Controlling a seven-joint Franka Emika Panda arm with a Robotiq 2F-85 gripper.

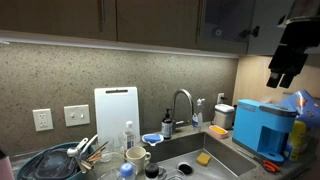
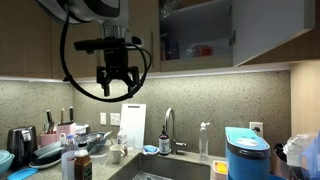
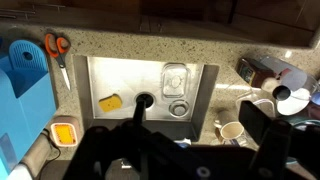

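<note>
High over the counter and sink hangs my gripper, its dark fingers wide apart at the bottom of the wrist view. The gripper (image 2: 119, 88) is open with nothing between its fingers, well above everything on the counter. Beneath it, the wrist view shows the sink (image 3: 97, 75) with a yellow sponge (image 3: 110, 103), a clear rectangular dish (image 3: 174, 76) and a small round item (image 3: 179, 107). Orange-handled scissors (image 3: 57, 45) lie beside the sink. The fingers hide part of the far counter.
A blue box-like appliance (image 1: 262, 128) stands right of the sink. The faucet (image 1: 184, 100) rises behind it. A mug (image 3: 230, 128), bottles and dishes crowd the other side. The overhead cabinets (image 2: 200, 40) come close to the arm.
</note>
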